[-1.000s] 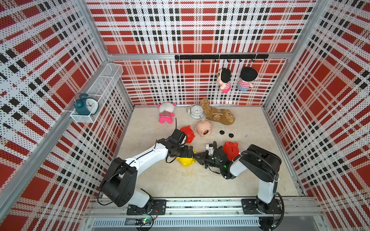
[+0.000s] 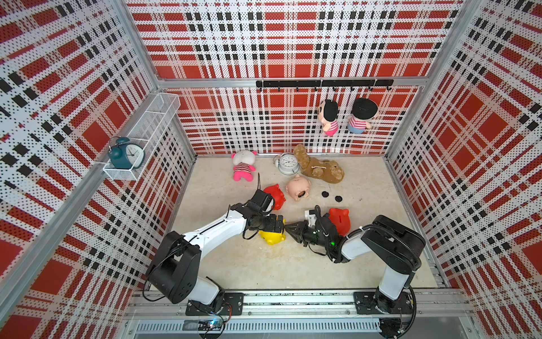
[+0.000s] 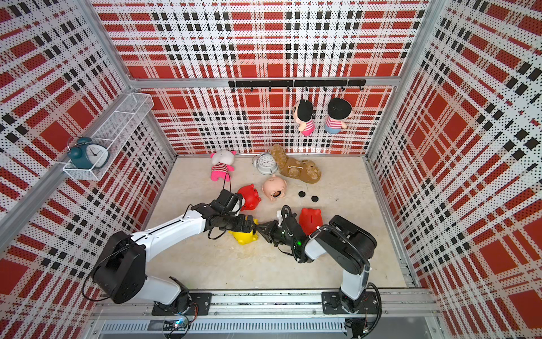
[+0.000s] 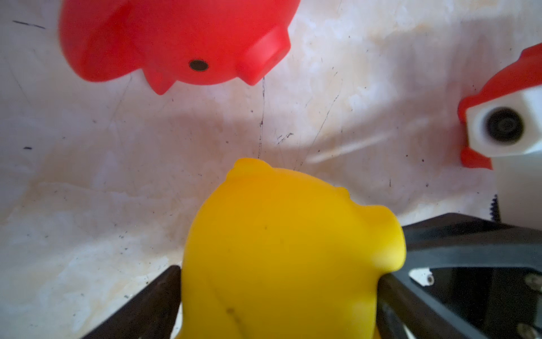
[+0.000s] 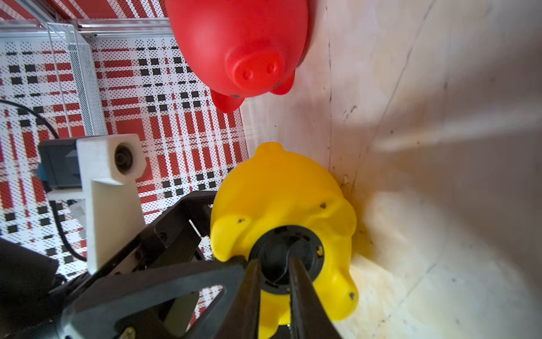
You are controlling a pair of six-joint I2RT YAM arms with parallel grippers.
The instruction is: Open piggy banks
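Observation:
A yellow piggy bank [image 2: 272, 237] lies at the centre front; in the right wrist view its underside [image 5: 271, 175] shows a black plug [image 5: 286, 243]. My left gripper is open, one finger either side of the yellow pig. My right gripper is shut, its tips at the plug, nothing visible held. A red piggy bank [image 2: 275, 193] sits behind the yellow one, another [image 2: 340, 220] is right of my right gripper, and a pink one [image 2: 298, 186] sits at the back middle.
Two black discs [image 2: 332, 196] lie right of the pink pig. Plush toys [image 2: 321, 169] and a white alarm clock [image 2: 288, 162] line the back edge. A wire basket [image 2: 152, 130] hangs on the left wall. The table's front is mostly clear.
My right arm has shifted slightly over the last second, its tips staying near the yellow pig. My left arm has barely moved.

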